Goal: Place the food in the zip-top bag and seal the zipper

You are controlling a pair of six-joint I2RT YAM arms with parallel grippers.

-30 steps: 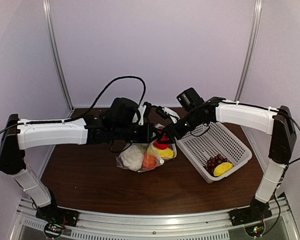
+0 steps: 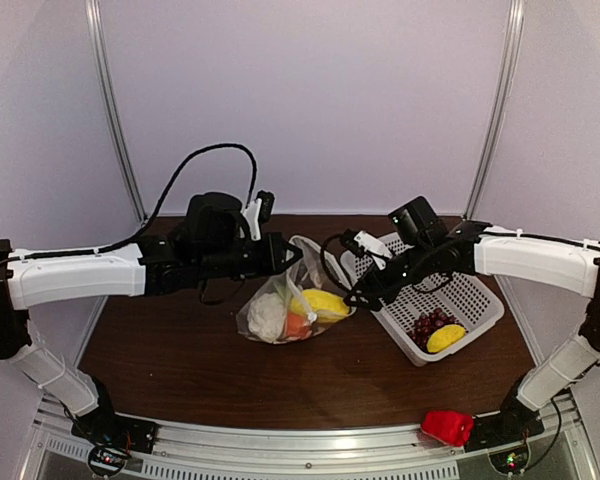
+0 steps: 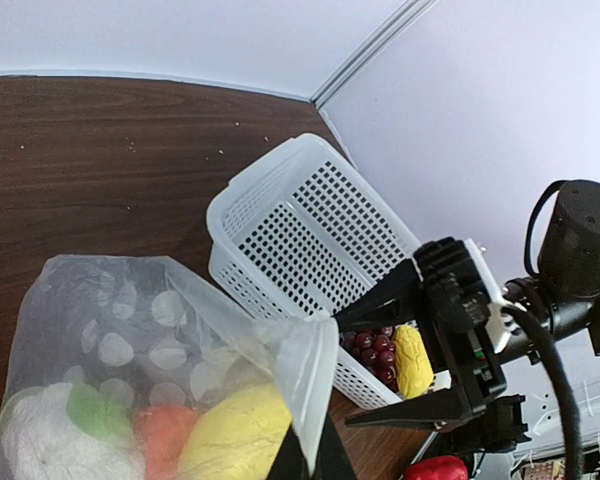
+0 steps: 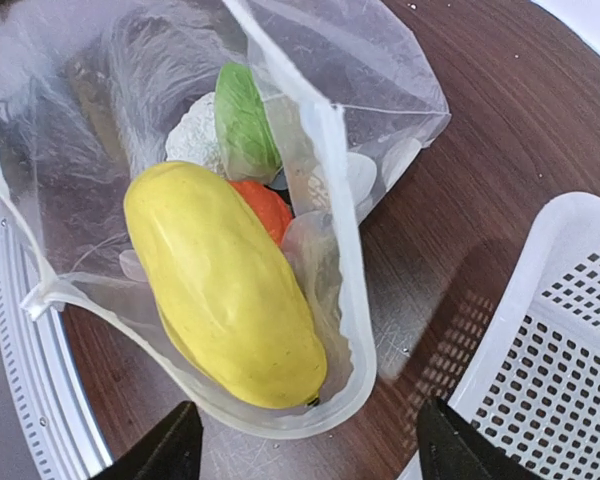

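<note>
The clear zip top bag (image 2: 255, 325) stands with its mouth raised toward the right. Inside are a white cauliflower-like piece (image 3: 65, 440), an orange-red piece (image 3: 165, 435), something green (image 4: 242, 115) and a large yellow item (image 4: 220, 285) by the mouth. My left gripper is shut on the bag's rim. My right gripper hovers just outside the mouth, its fingers apart and empty. A red pepper (image 2: 447, 427) is outside the bag, at the table's front rail on the right. Dark grapes (image 2: 430, 325) and a yellow piece (image 2: 446, 338) lie in the white basket (image 2: 477, 300).
The basket sits close to the bag's right side, partly under my right arm. Bare brown tabletop (image 2: 210, 380) stretches in front of the bag and to its left. Walls close off the back and both sides.
The red pepper, earlier at the bag's mouth under my right gripper, is now at the front rail on the right. My left gripper moved leftward; the right one shifted right and toward the front.
</note>
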